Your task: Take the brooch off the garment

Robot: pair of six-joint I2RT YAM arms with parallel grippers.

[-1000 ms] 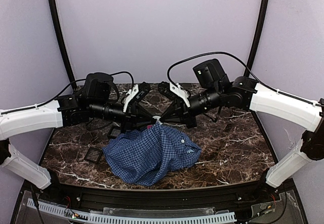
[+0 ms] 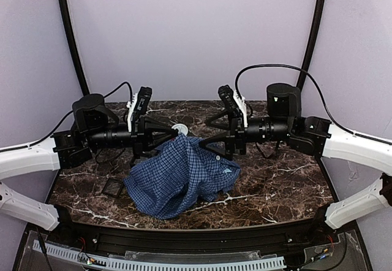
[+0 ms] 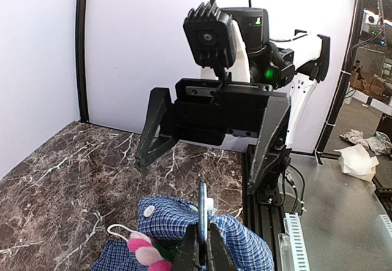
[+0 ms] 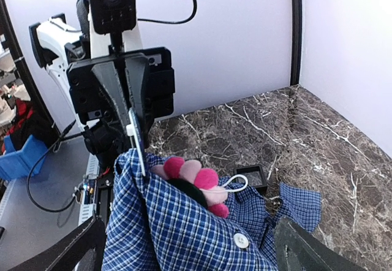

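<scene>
The blue checked garment hangs bunched from my left gripper, which is shut on its raised top edge. The right wrist view shows a thin pale strip with a small white piece upright at that grip. A pink flower brooch with a dark centre and white loop sits in the garment's fold, also low in the left wrist view. My right gripper stands open just right of the held fabric, with nothing visible between its fingers.
A small dark square tray lies left of the garment. A white round object is behind the grip. The marble table is clear at right.
My right gripper has drawn back to the right from my left gripper and is open. My left gripper has shifted left and up with the fabric's top.
</scene>
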